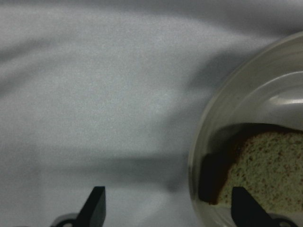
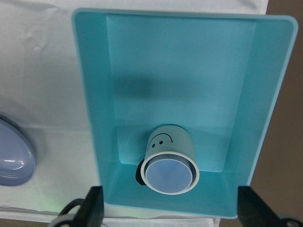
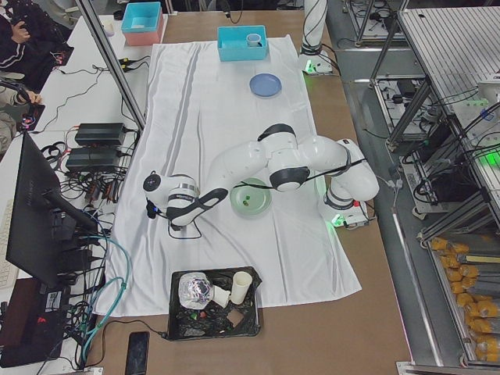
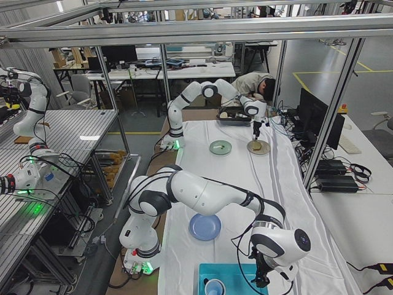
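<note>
In the left wrist view a slice of bread [image 1: 262,170] lies in a plate [image 1: 246,90] at the right. My left gripper is open just above the cloth and plate edge, empty; in the camera right view it hangs over that beige plate [image 4: 265,148]. In the right wrist view my right gripper is open over a teal bin [image 2: 180,56] holding a white mug [image 2: 165,137] that stands upright, with a smiley drawn on it and a blue inside.
A blue plate [image 3: 265,85] and a green plate [image 3: 249,203] rest on the white cloth. A black crate [image 3: 215,328] with cups and a foil item stands at the near end. The cloth's middle is otherwise fairly clear.
</note>
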